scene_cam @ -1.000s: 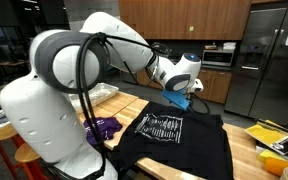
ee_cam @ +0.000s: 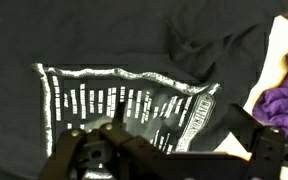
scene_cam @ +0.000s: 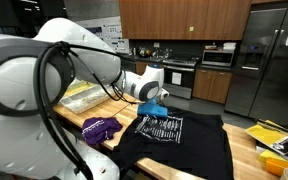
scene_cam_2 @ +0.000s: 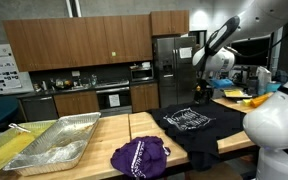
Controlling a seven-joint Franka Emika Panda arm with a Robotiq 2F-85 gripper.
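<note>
A black cloth (scene_cam: 194, 148) with a white printed pattern (ee_cam: 114, 100) lies spread over the wooden table, its surface creased in the wrist view. Above its left part in exterior view 1 hangs my gripper (scene_cam: 152, 109), pointing down. The same gripper (scene_cam_2: 198, 90) shows on the right in exterior view 2. Its dark fingers (ee_cam: 94, 152) stand wide apart at the bottom of the wrist view, open with only cloth visible below. Exact height over the cloth is hard to judge.
A crumpled purple cloth (scene_cam_2: 141, 157) lies beside the black one. Silver foil trays (scene_cam_2: 60, 138) stand at the table's far side from the arm. Yellow items (scene_cam: 272, 136) sit at the right edge in exterior view 1. Bare wood (scene_cam_2: 109, 133) separates trays and cloths.
Across exterior view 1, my arm has swung left and the gripper has come lower, toward the purple cloth's side. Both cloths look unmoved.
</note>
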